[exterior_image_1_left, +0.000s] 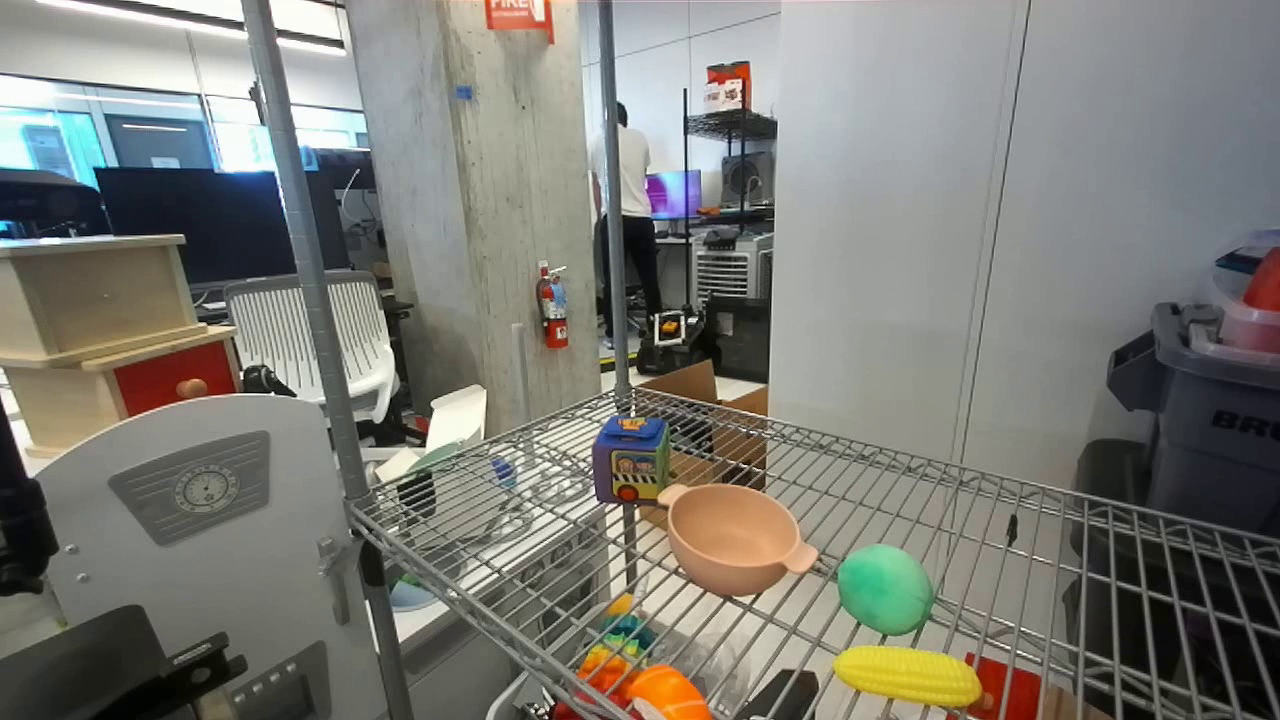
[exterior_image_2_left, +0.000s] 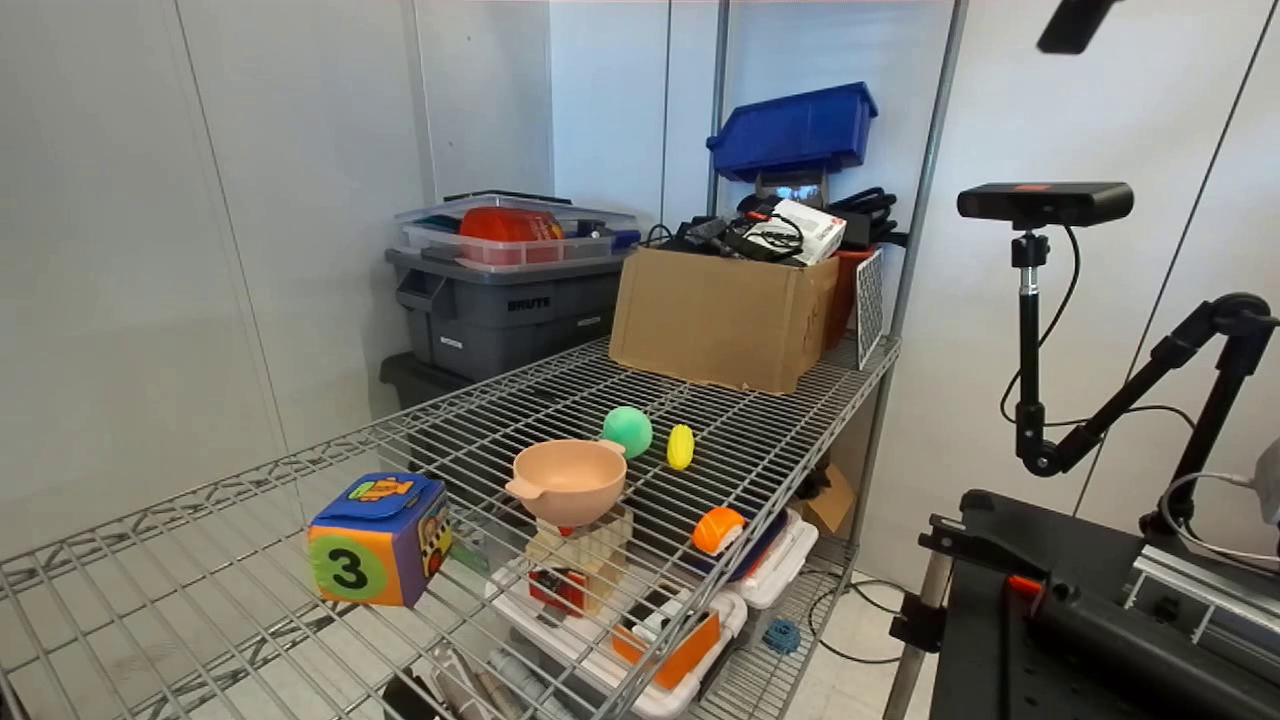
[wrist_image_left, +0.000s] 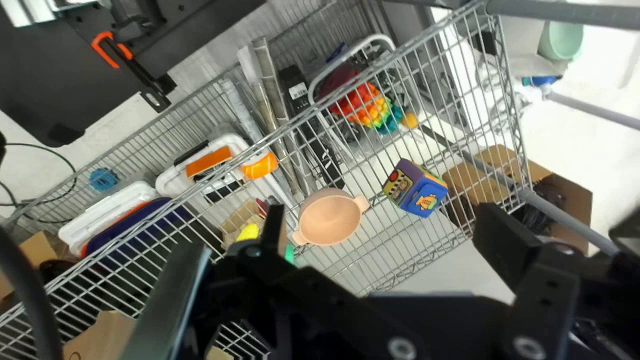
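Observation:
My gripper stands open in the wrist view, its dark fingers wide apart and nothing held between them. Beyond it, on the wire shelf, is an empty pink bowl (wrist_image_left: 330, 219) with two small handles, upright in exterior view 1. A soft picture cube (wrist_image_left: 415, 188) in blue, purple and orange sits beside the bowl, the number 3 on one side (exterior_image_2_left: 351, 571). On the bowl's other side are a green ball (exterior_image_1_left: 885, 589) and a yellow corn cob (exterior_image_1_left: 908, 676). Both are partly hidden behind a finger in the wrist view. Of the exterior views, only exterior view 2 shows the gripper, just a dark fingertip at the top edge, towards the right.
A large cardboard box (exterior_image_2_left: 708, 314) fills the shelf's far end in exterior view 2. Upright posts (exterior_image_1_left: 314, 276) stand at the shelf corners. Bins and toys lie below the wires, and an orange toy (exterior_image_2_left: 717, 530) shows near the front edge. Bare wire surrounds the cube.

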